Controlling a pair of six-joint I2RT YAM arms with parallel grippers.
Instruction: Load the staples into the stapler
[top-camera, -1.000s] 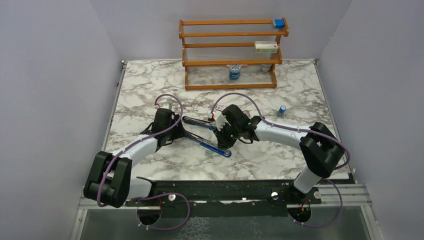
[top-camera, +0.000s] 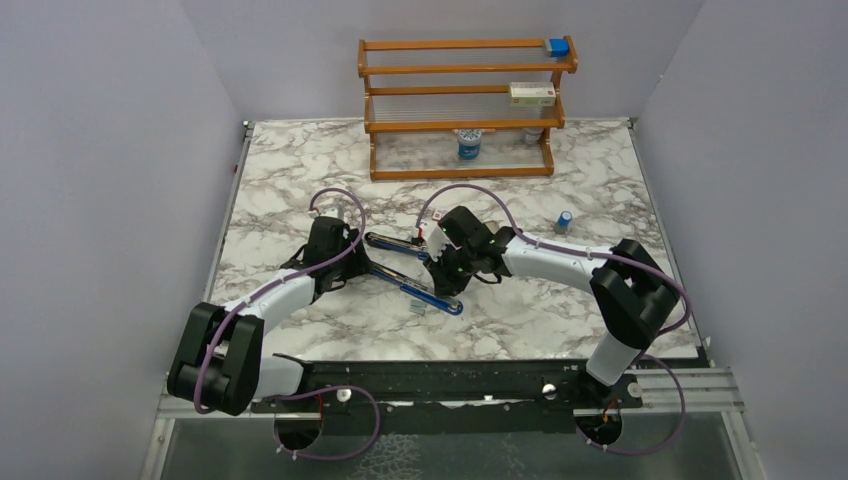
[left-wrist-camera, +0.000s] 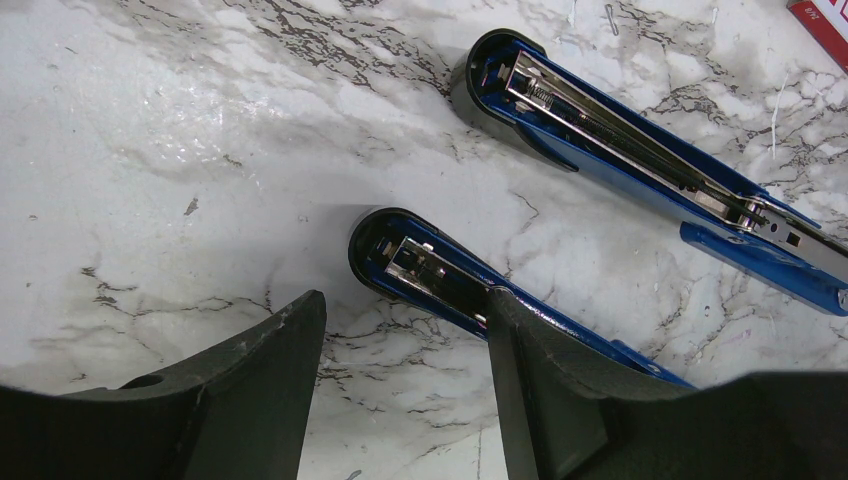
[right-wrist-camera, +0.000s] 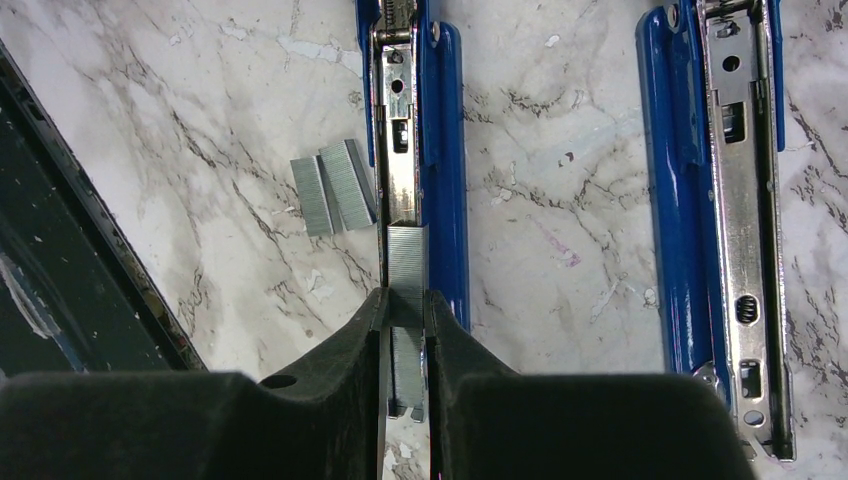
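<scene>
A blue stapler lies opened, its magazine (top-camera: 390, 274) bared, between my two grippers. In the left wrist view its rounded black-rimmed head (left-wrist-camera: 378, 245) shows just beyond my left gripper, which is open; the right-hand finger (left-wrist-camera: 530, 350) covers part of the stapler's body. My right gripper is shut on a grey staple strip (right-wrist-camera: 408, 255), lined up along the magazine channel. More staples (right-wrist-camera: 407, 365) show in the channel below it. Two loose strips (right-wrist-camera: 345, 185) lie on the table beside the stapler.
A second blue stapler (left-wrist-camera: 640, 150), also opened, lies parallel behind the first. The corner of a red-and-white box (left-wrist-camera: 825, 30) shows at upper right. A wooden rack (top-camera: 465, 126) stands at the back and a small blue object (top-camera: 564, 220) at the right. The front right tabletop is clear.
The right arm has shifted slightly to the left, its gripper still over the stapler. The left arm and both staplers have not visibly moved.
</scene>
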